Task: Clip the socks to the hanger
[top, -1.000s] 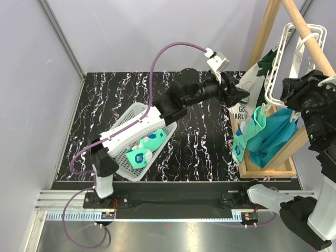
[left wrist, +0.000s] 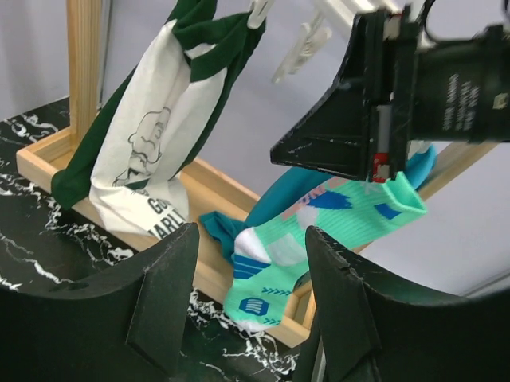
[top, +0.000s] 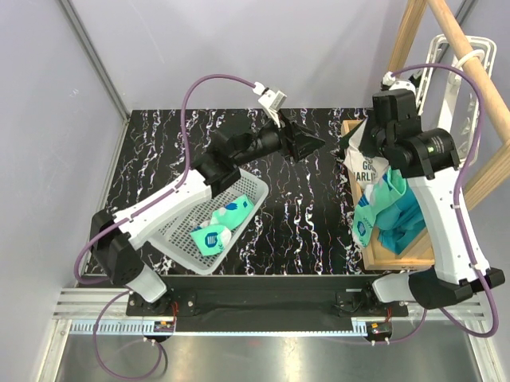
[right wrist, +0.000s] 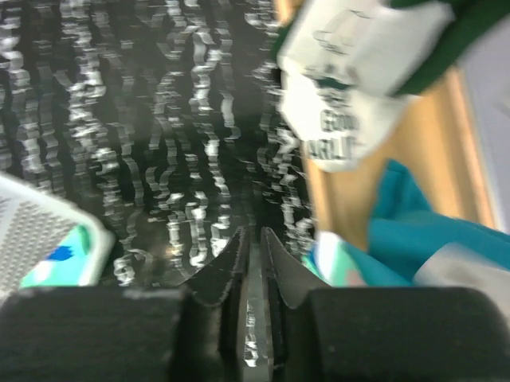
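The white hanger (top: 482, 48) is on the wooden rack at the right, partly hidden behind my right arm. A white-and-green T-shirt (left wrist: 151, 143) hangs from a clip (left wrist: 259, 12). Lower on the rack hang a mint sock (left wrist: 287, 239) and a teal sock (top: 398, 219). Over the table's middle, my left gripper (top: 309, 150) stands open and empty, apart from the socks. My right gripper is shut, with nothing visible between its fingertips; from above it is in front of the hanging socks. Mint socks (top: 211, 239) lie in the basket.
The grey basket (top: 259, 191) stands at the left of the dark marbled table, beneath my left arm. Wooden rack posts (top: 406, 36) and a base (top: 398, 261) occupy the right side. Between basket and rack, the tabletop (top: 299, 223) is clear.
My right arm has swung left from the hanger's outer side to in front of the hanging socks. My left arm has drawn back left, away from the rack. The basket socks stay put.
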